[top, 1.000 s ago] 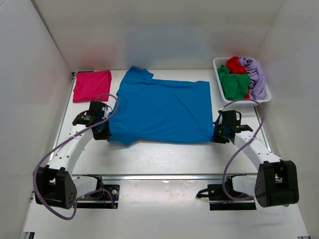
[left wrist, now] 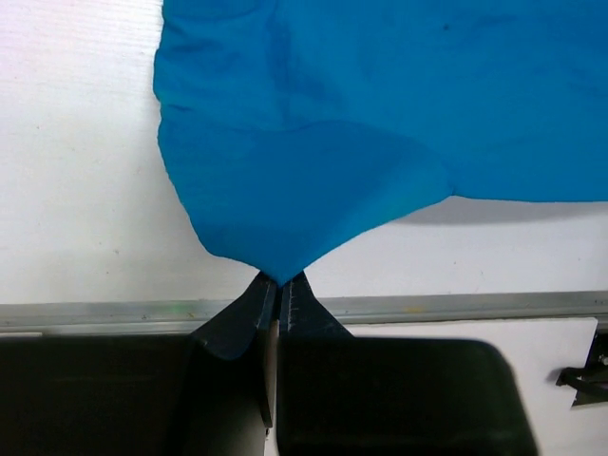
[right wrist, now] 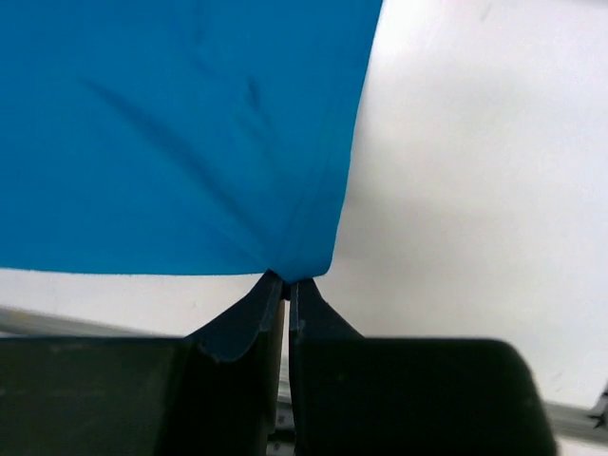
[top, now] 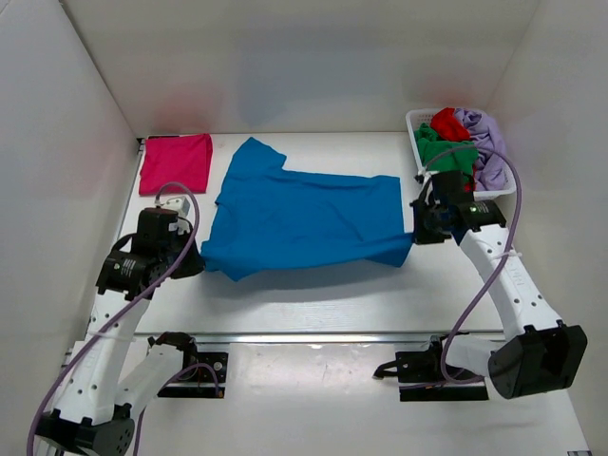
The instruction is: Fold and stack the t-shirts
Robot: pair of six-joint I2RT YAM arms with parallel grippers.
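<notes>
A blue t-shirt [top: 304, 214] lies spread on the white table, its bottom edge lifted at both ends. My left gripper is closed on the near left corner, the cloth pinched at its fingertips. My right gripper is shut on the near right corner, which is raised above the table in the top view. A folded pink shirt [top: 175, 164] lies at the back left.
A white basket [top: 502, 193] at the back right holds green [top: 442, 155], red [top: 448, 123] and purple [top: 484, 142] garments. The table's front strip [top: 313, 307] is clear; walls enclose both sides and the back.
My left gripper moved toward the front. My right gripper has risen with the shirt's corner. The shirt's top edge has shifted toward the front.
</notes>
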